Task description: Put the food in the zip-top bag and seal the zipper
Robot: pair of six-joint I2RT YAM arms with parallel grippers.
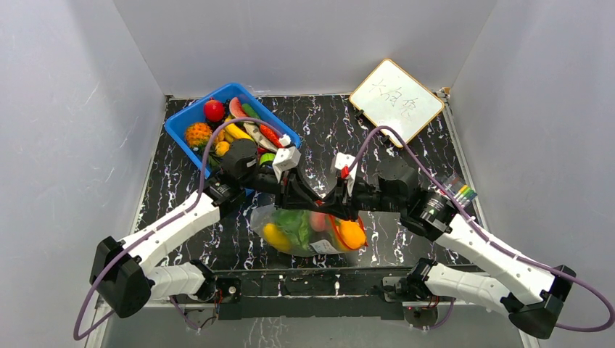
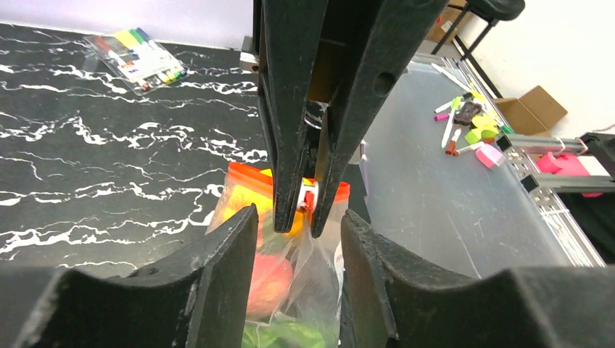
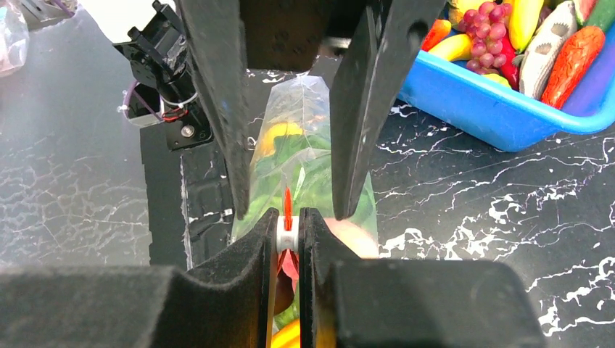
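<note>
The clear zip top bag (image 1: 291, 230) lies at the front middle of the table with yellow, green, pink and orange food inside. A red-orange zipper strip (image 2: 250, 174) runs along its mouth, carrying a small white slider (image 3: 287, 235). My right gripper is shut on this slider, with red strip showing above and below it. My left gripper stands open, facing the right one; its fingers (image 3: 353, 145) are on either side of the slider area, with nothing seen pinched between them. In the top view both gripper tips overlap above the bag, hiding part of the zipper.
A blue basket (image 1: 172, 133) of toy food stands at the back left. At the back right leans a whiteboard (image 1: 397, 101), and a pack of markers (image 1: 458, 191) lies at the right edge. Black marble tabletop (image 1: 406, 243) is clear right of the bag.
</note>
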